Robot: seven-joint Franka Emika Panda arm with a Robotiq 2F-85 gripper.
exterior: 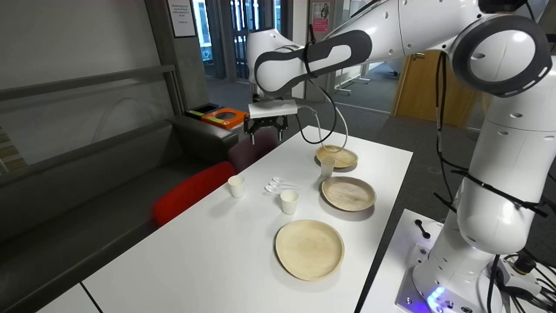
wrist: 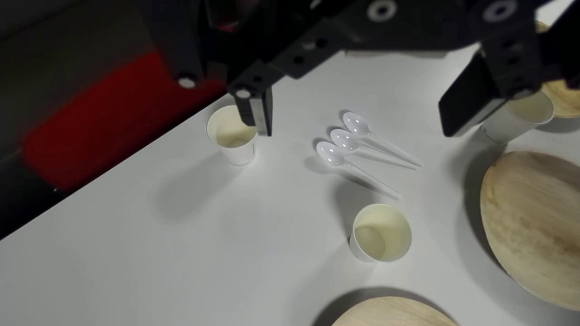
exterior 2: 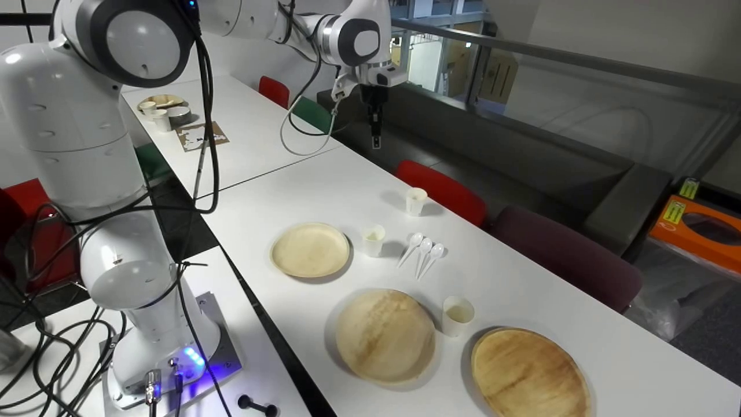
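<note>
My gripper (exterior: 266, 138) hangs open high above the table, with empty space between its fingers. Below it in the wrist view lie three white plastic spoons (wrist: 348, 142), side by side on the tabletop. One paper cup (wrist: 234, 136) stands near the chair-side edge, partly behind a finger. Another cup (wrist: 381, 233) stands between the spoons and the plates. A third cup (exterior 2: 458, 316) is close to two wooden plates. The pale round plate (exterior: 309, 250), the middle plate (exterior: 349, 193) and the far plate (exterior: 336, 156) form a row along the robot's side.
Red (exterior: 193, 191) and dark purple (exterior: 253, 149) chairs stand against the table's far long side. In exterior view 2, a second table end holds more tableware (exterior 2: 161, 119). The white table (exterior: 208, 255) is clear towards its near left part.
</note>
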